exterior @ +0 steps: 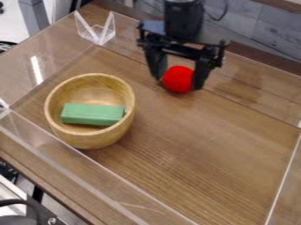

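My black gripper (180,56) hangs at the upper middle, open, with its two fingers spread either side of and above a red round object (178,79) on the wooden surface. Nothing shows held between the fingers. At the left, a tan bowl (105,133) holds a green block (91,114).
A clear plastic object (97,26) stands at the upper left near the back. The right and front of the wooden surface (206,167) are bare. A dark cable lies at the bottom left edge.
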